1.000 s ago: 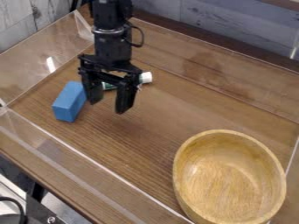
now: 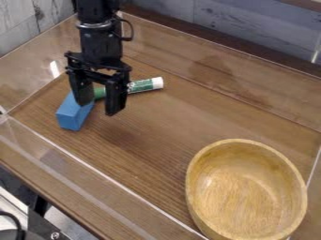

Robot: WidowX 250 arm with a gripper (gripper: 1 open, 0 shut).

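My black gripper [image 2: 99,92] hangs over the left part of the wooden table, its dark fingers pointing down just right of and over a blue block [image 2: 74,115]. Behind it lies a white-and-green cylinder [image 2: 143,84], angled toward the right, its left part hidden by the gripper. Whether anything is between the fingers, or how far apart they are, is unclear.
A round wooden bowl [image 2: 246,193] fills the bottom right of the table [image 2: 189,56]. The middle and back right are clear. A wall runs along the back, and a black cable shows at the lower left.
The gripper has moved left toward the blue block, away from the middle. More of the white-and-green cylinder now shows to its right. The bowl has not moved.
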